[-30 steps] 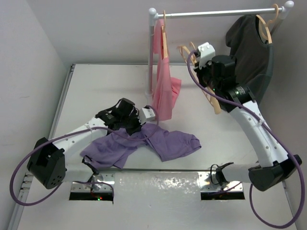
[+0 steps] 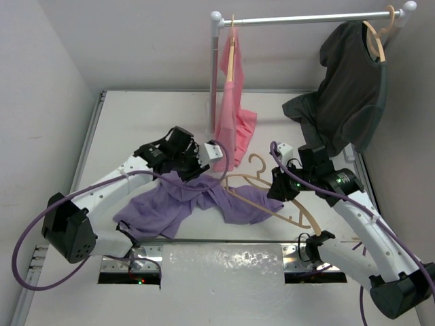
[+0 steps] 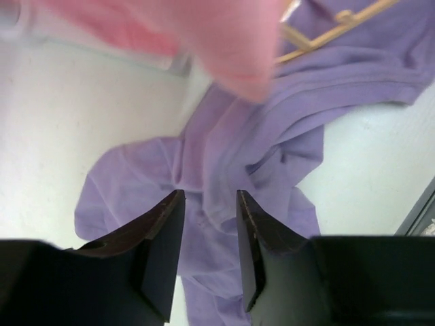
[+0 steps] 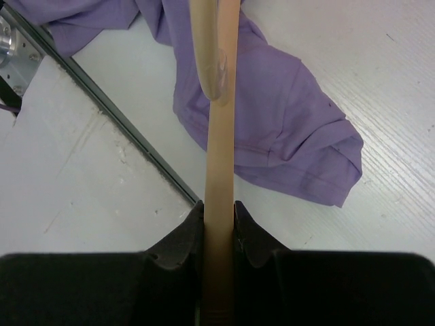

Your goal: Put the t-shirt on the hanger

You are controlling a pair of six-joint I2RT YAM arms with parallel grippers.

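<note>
A purple t-shirt [image 2: 158,209] lies crumpled on the table, its right part reaching under the wooden hanger [image 2: 255,204]. My right gripper is shut on the hanger's wooden bar, which runs straight up between its fingers in the right wrist view. The hanger is held tilted above the shirt's right end, its hook pointing to the back. Over the shirt's middle, my left gripper stands open, with purple cloth visible below and beyond the gap and nothing gripped.
A metal rack [image 2: 306,19] spans the back. From it hang a pink shirt [image 2: 231,122], close behind the left gripper, and a dark shirt [image 2: 350,75] on the right. The table's back left is bare.
My right arm has come down and forward from near the rack, bringing the hanger over the shirt's right part. The left gripper has shifted slightly; the pink shirt has swung a little.
</note>
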